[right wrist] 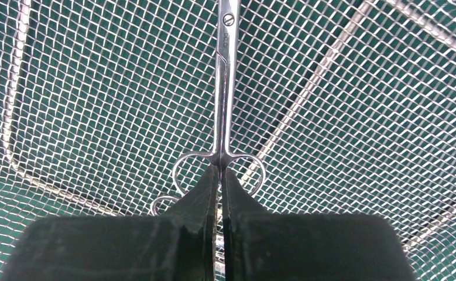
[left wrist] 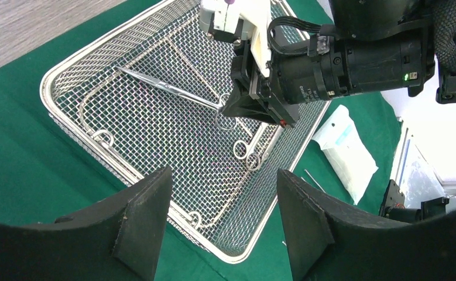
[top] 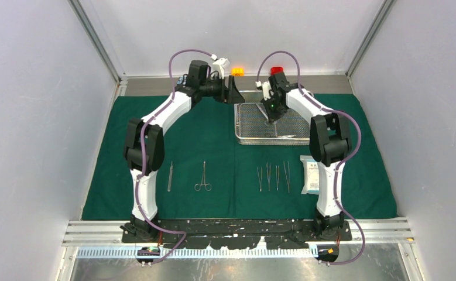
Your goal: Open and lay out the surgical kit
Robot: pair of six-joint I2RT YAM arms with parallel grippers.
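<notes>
The mesh instrument tray (top: 252, 141) sits at the back right of the green cloth. My right gripper is shut on the ring-handled scissors (right wrist: 225, 88) at their handle end, over the tray. A second ringed instrument (left wrist: 250, 153) lies in the tray. My left gripper hovers above the tray's left end, part open, with nothing seen between its fingers. Laid out on the cloth are a scalpel handle (top: 170, 178), a clamp (top: 204, 175) and several slim instruments (top: 268, 175).
A white packet (top: 309, 174) lies at the right beside my right arm. Yellow (top: 237, 71) and red (top: 277, 70) objects stand behind the tray. The cloth left of the tray is largely clear between the arms.
</notes>
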